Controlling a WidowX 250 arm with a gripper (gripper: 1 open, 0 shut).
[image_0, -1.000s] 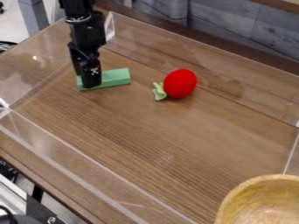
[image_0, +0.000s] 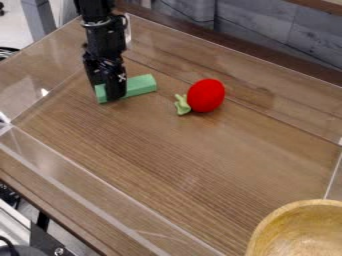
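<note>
My gripper (image_0: 107, 72), black, reaches down from the top of the camera view to the left end of a green block (image_0: 134, 87) lying flat on the wooden table. Its fingers are low over the block, around or on that end; whether they touch it is too small to tell. The view shows them apart only vaguely.
A red round object with a green top (image_0: 206, 96) lies to the right of the block. A pale yellow bowl (image_0: 301, 230) sits at the bottom right. The middle and lower left of the table (image_0: 134, 180) are clear.
The gripper has moved slightly down and right over the green block, which appears slightly shifted or turned.
</note>
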